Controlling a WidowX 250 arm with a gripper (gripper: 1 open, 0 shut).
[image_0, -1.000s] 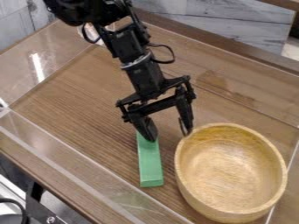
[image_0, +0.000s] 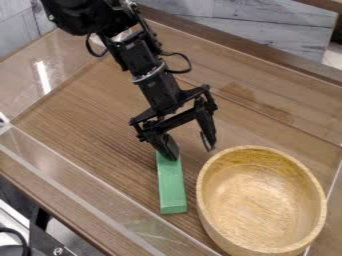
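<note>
My black gripper (image_0: 178, 140) hangs over the wooden tabletop from the upper left, its fingers open and pointing down. It sits just above the upper end of a green rectangular block (image_0: 171, 190), which lies lengthwise toward the front. A yellow bowl (image_0: 261, 200) stands to the right of the block, below and right of the gripper. Whether the fingertips touch the block cannot be told.
The wooden table (image_0: 74, 120) is clear to the left and behind the gripper. A grey marble-patterned panel (image_0: 267, 25) runs along the back. Dark cables lie at the lower left edge.
The gripper has shifted only slightly over the last second, staying over the green block's upper end. The block and bowl look nearly unchanged.
</note>
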